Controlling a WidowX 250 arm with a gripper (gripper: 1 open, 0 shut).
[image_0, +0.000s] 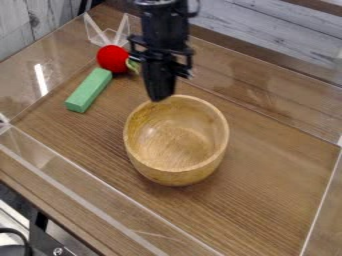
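Observation:
My gripper is a dark arm reaching down from the top, hanging just above the back rim of a tan bowl. It is blurred, and nothing shows between its fingers; it looks shut. To its left lie a green block and, behind that, a red round object.
A white wire-like item sits behind the red object, with a small green piece beside it. The wooden table is clear on the right and at the front left. A dark cable lies at the lower left corner.

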